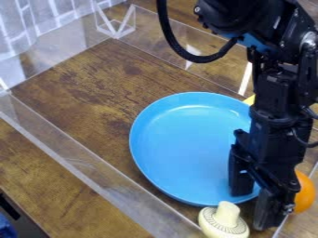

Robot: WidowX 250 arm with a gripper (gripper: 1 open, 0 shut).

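The black gripper (261, 181) is low at the right, over the right part of a round blue plate (187, 144), with its lower end near a white mushroom-shaped object (224, 223) and an orange round object (300, 193). I cannot tell from this view how far apart the fingers are or whether anything is between them.
The wooden floor (87, 93) left of the plate is clear. Clear plastic walls run along the back and the front left. A yellow object, mostly hidden, is behind the arm at the right.
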